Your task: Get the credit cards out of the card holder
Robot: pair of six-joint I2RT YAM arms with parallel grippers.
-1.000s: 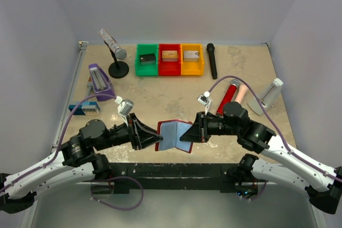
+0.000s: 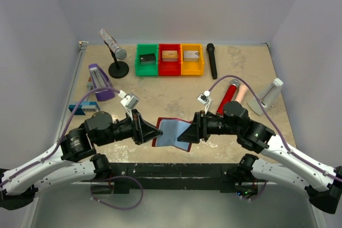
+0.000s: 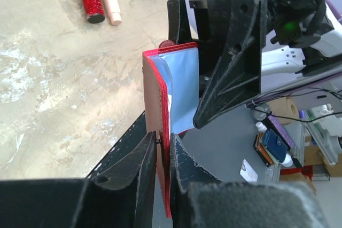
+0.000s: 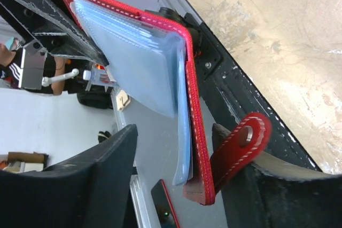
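The opened card holder (image 2: 172, 132), red-edged with pale blue clear sleeves, is held up between my two arms in the top view. My left gripper is shut on one edge of its cover in the left wrist view. My right gripper stands open around the other cover, its fingers (image 4: 99, 172) apart on either side. A red snap strap (image 4: 248, 137) lies close to the right-hand finger. Layered clear sleeves (image 4: 133, 52) hang inside the holder; whether cards sit in them I cannot tell.
Green (image 2: 140, 71), red (image 2: 169, 72) and yellow (image 2: 199, 71) bins, each with a small item, stand at the back. A microphone (image 2: 211, 60) lies beside them. The purple holder (image 2: 105, 94) is at left, the red tube (image 2: 227, 98) at right. The table's middle is clear.
The right gripper's fingers have spread apart around the holder's edge. The left arm and the holder have shifted slightly toward the back.
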